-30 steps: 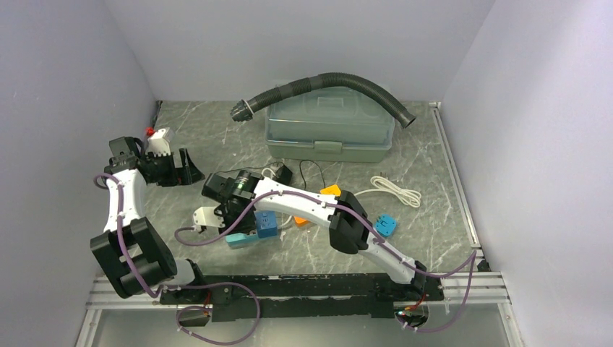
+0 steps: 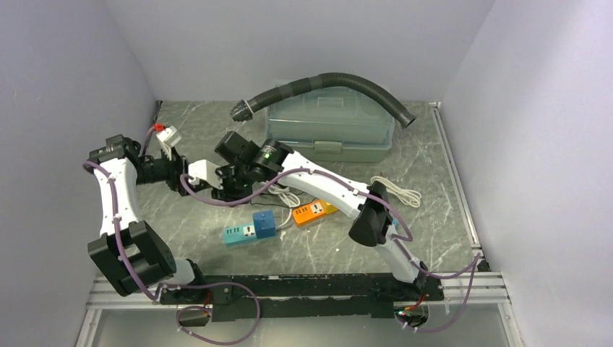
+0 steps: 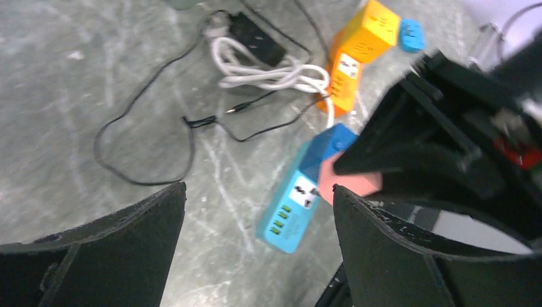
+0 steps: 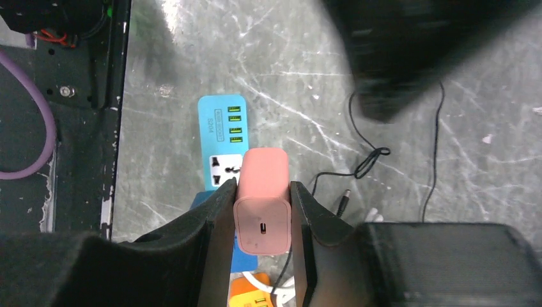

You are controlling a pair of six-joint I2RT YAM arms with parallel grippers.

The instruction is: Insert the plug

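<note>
A pink plug (image 4: 263, 201) sits between the pads of my right gripper, which is shut on it. One slot shows on its face. In the left wrist view the same pink plug (image 3: 345, 179) appears in front of the blue cube. My left gripper is open with nothing between its fingers. From above, the two grippers are close together, left of centre. The teal power strip (image 4: 222, 121) lies flat on the table, a white socket panel (image 4: 225, 169) on its top. A blue cube (image 2: 264, 224) stands at the strip's right end.
An orange strip (image 2: 309, 212) and coiled white cable (image 3: 275, 77) lie right of the teal strip. A black adapter (image 3: 255, 39) and thin black cord lie behind. A green toolbox (image 2: 329, 130) with a black hose (image 2: 325, 81) stands at the back. The front table is clear.
My right gripper has moved back, away from above the teal strip, towards the left gripper. The left gripper has turned and shifted a little. The teal strip's top is now uncovered from above.
</note>
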